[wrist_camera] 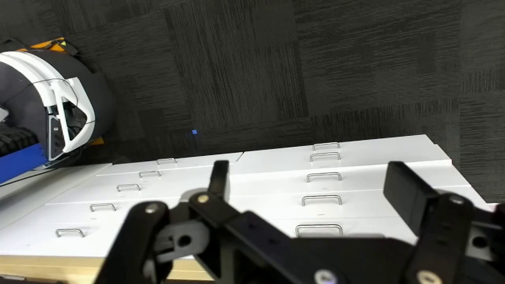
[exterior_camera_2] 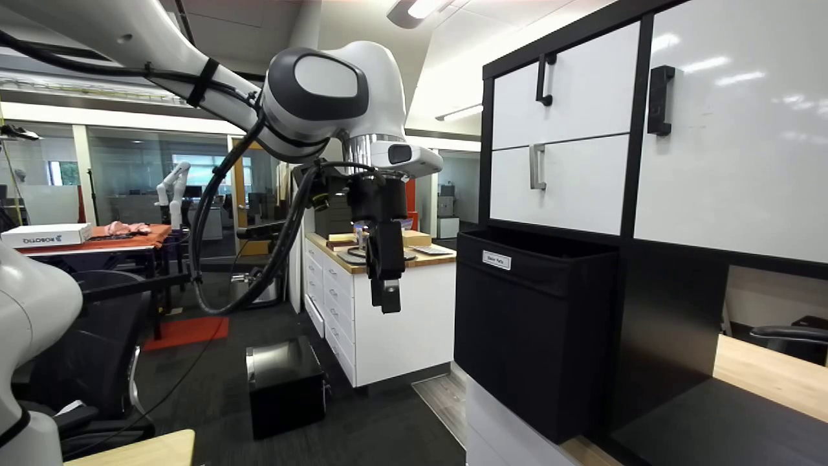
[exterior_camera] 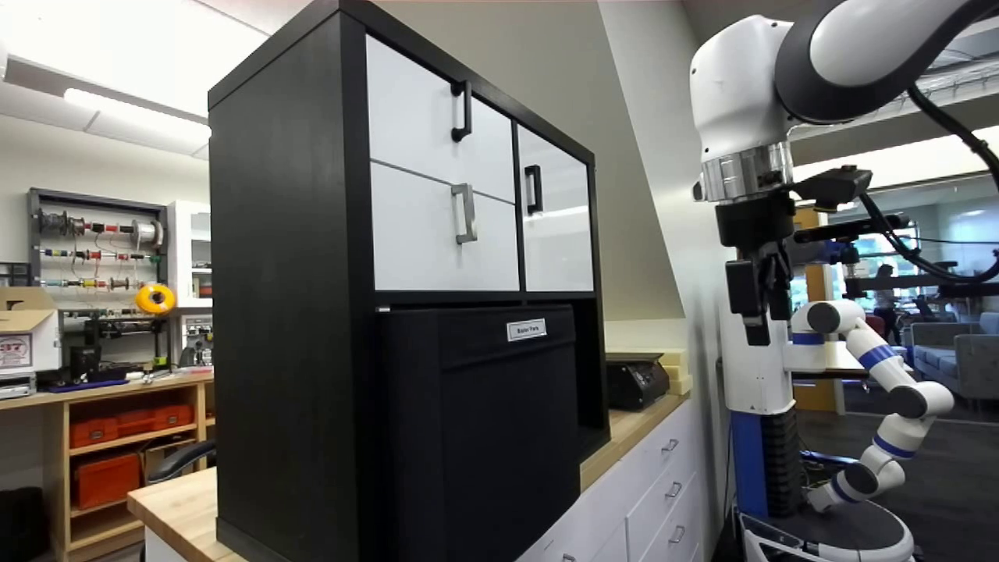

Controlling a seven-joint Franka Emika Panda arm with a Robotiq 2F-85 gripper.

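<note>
My gripper points straight down with its two black fingers well apart, and only the white drawers and floor behind show between them. In exterior view 2 the gripper (exterior_camera_2: 385, 299) hangs in free air, left of the black cabinet (exterior_camera_2: 632, 310) and not touching it. The cabinet carries two stacked white drawers, the upper with a black handle (exterior_camera_2: 544, 80) and the lower with a silver handle (exterior_camera_2: 537, 166). A white door with its own black handle (exterior_camera_2: 660, 100) is beside them. Drawers and door look closed. Below them a black fabric bin (exterior_camera_2: 535, 334) juts out of its compartment.
White floor-standing drawers (wrist_camera: 265, 189) lie beneath the gripper, with dark carpet (wrist_camera: 265, 71) beyond. A black box (exterior_camera_2: 285, 388) rests on the floor. In exterior view 1 a dark device (exterior_camera: 637, 381) sits on the counter beside the cabinet. Open air surrounds the gripper.
</note>
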